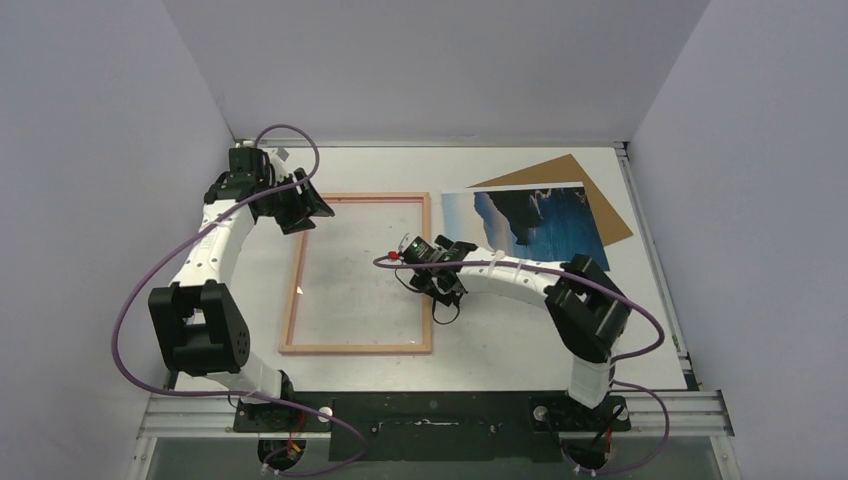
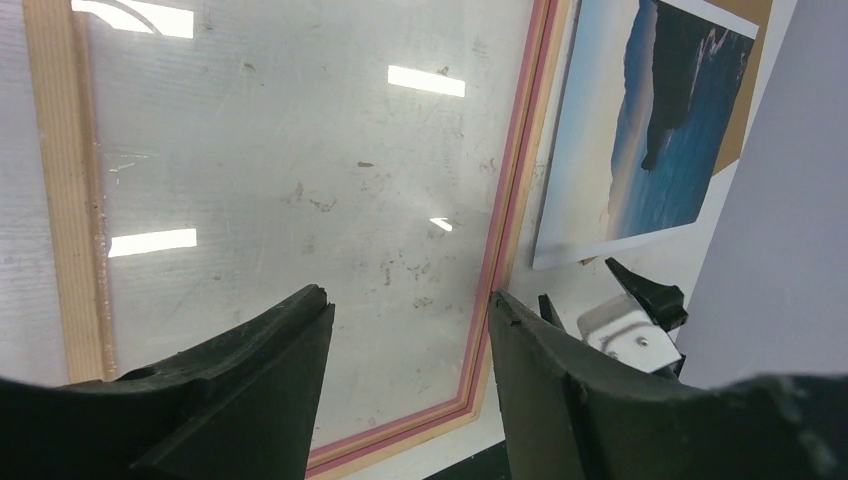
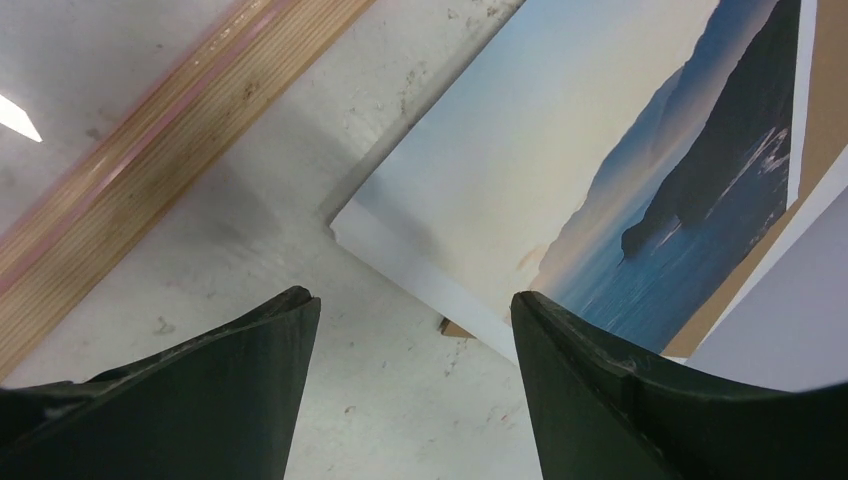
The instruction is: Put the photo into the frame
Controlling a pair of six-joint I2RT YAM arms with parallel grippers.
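The wooden frame point(image 1: 355, 348) with a clear pane point(image 2: 300, 150) lies flat on the left half of the table. A seascape photo point(image 1: 540, 220) with a white margin lies to its right, on a brown backing board point(image 1: 600, 205). My left gripper hangs above the upper-left part of the frame, open, nothing between its fingers. My right gripper is open at the frame's right side, near the photo's near left corner; bare table and the photo's edge show below its fingers.
The white table point(image 1: 510, 350) has free room in front of the photo and behind the frame. Grey walls point(image 1: 760, 200) enclose it at the back and both sides.
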